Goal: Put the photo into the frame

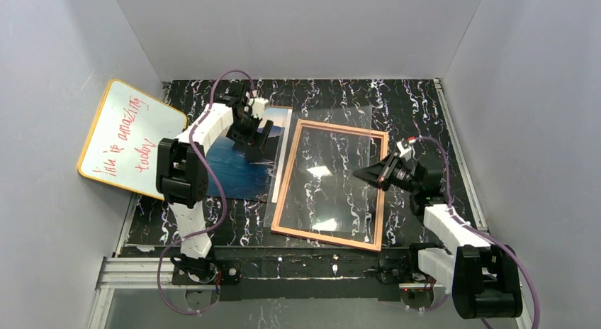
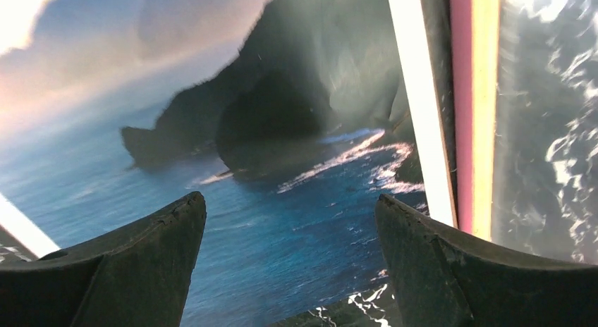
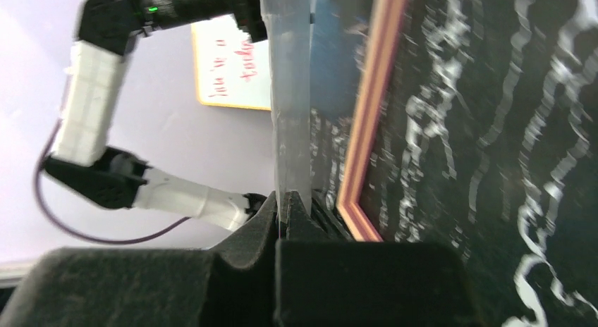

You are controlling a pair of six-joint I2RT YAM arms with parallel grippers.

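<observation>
The photo (image 1: 241,174), a blue sea scene with dark rocks and white borders, lies on the table left of the empty wooden frame (image 1: 380,215). Above the photo, my left gripper (image 1: 254,136) is parted; its fingers (image 2: 151,242) have only a view of the photo between them in the left wrist view. A clear sheet (image 1: 320,171) hangs tilted over the frame opening, overlapping the frame's left side and far edge. My right gripper (image 1: 363,174) is shut on this sheet's right edge; the right wrist view shows the sheet (image 3: 293,101) rising almost edge-on from the fingertips.
A whiteboard (image 1: 131,141) with red writing leans at the left wall. Bare black marbled table (image 1: 411,106) shows at the back right. A narrow gap separates the photo's white border (image 2: 423,108) from the frame's side (image 2: 483,130).
</observation>
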